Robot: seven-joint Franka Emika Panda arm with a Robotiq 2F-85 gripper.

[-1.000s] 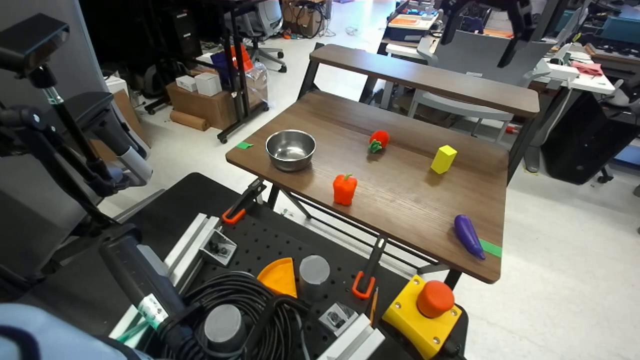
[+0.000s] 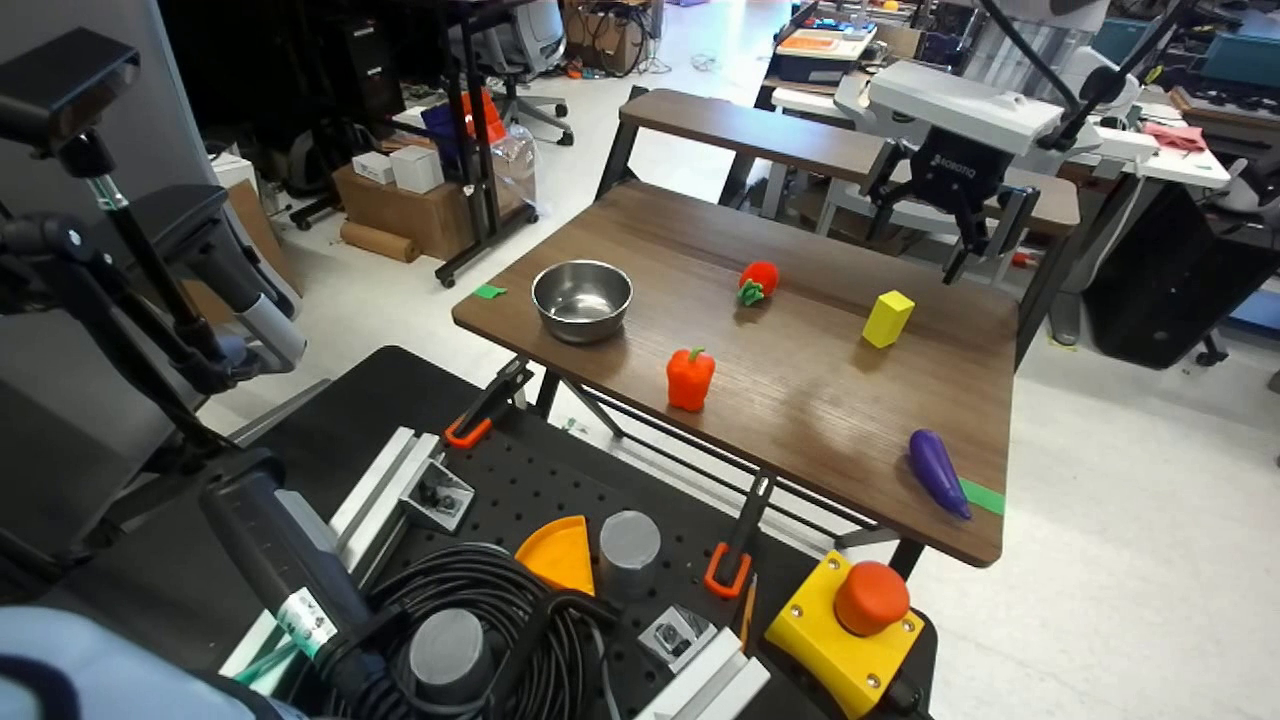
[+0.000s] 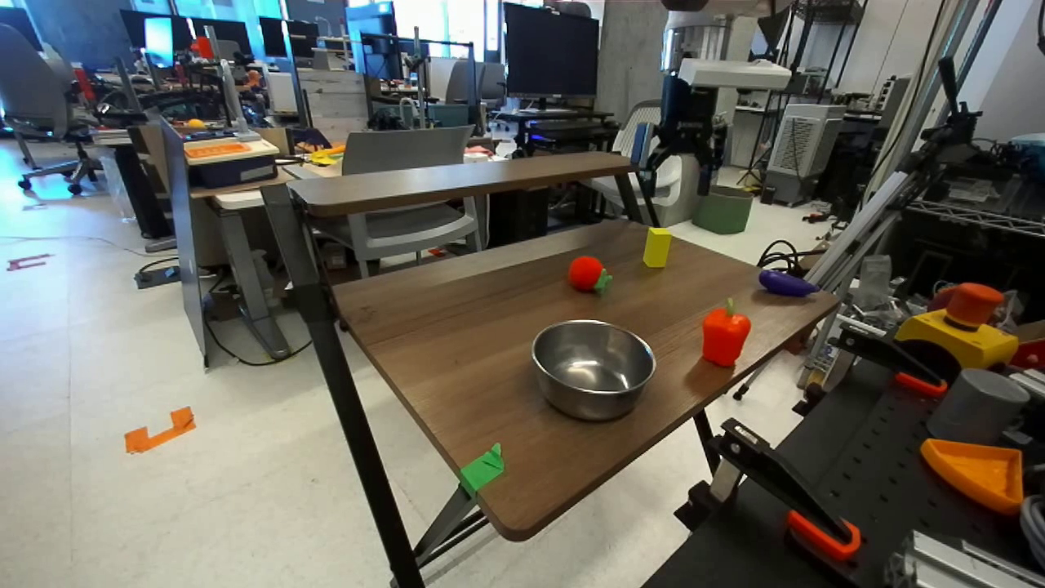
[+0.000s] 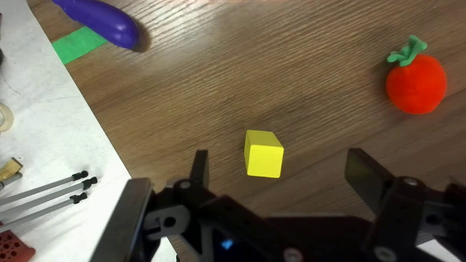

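Observation:
Hanging above the far right part of the brown table (image 2: 816, 396), my gripper (image 2: 924, 246) is open with nothing between its fingers. In the wrist view a yellow block (image 4: 264, 155) shows in the gap between the spread fingers, well below them. The same block (image 3: 657, 247) stands upright on the table in exterior view 2. A red tomato with green leaves (image 4: 416, 83) lies off to one side of it. A purple eggplant (image 2: 937, 473) lies by the right table edge. An orange-red pepper (image 2: 690, 380) stands near the front edge. An empty metal bowl (image 2: 582, 300) sits at the left.
A raised shelf (image 2: 828, 150) runs along the table's back edge, close to my gripper. Green tape (image 2: 984, 497) marks the table near the eggplant. Bare tabletop surrounds the block.
My gripper has come down from the top of exterior view 1 to a place lower above the table's far right side. The objects on the table have not moved.

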